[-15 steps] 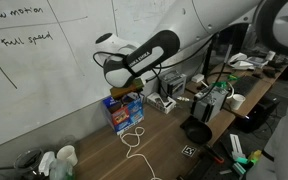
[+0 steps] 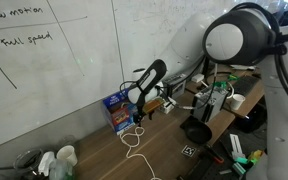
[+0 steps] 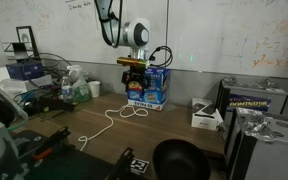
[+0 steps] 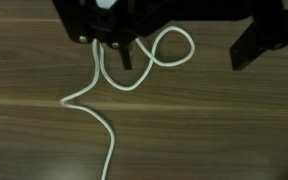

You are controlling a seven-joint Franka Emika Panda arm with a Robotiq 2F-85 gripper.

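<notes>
A white cable point(image 2: 131, 153) lies loosely curled on the wooden table, with a loop near the blue boxes; the same cable point(image 3: 101, 131) shows in exterior view 2. My gripper point(image 3: 135, 72) hangs above the table, in front of the blue boxes point(image 3: 152, 88). From the wrist camera, the gripper stands open, its dark fingers spread wide apart with table and part of the white cable between and below them. The cable point(image 4: 108, 140) runs beneath the left finger, and part of its loop shows in the gap, apart from the fingers.
A black pan point(image 3: 181, 158) sits at the near right of the table in exterior view 2. Behind it are a white box point(image 3: 205, 115) and silver appliances point(image 3: 254, 140). Several cups and bottles point(image 3: 67, 90) crowd the left. Table around the cable is mostly clear.
In exterior view 1 my arm has come down and to the right, from above the blue boxes to in front of them. The cable and the other objects look unmoved.
</notes>
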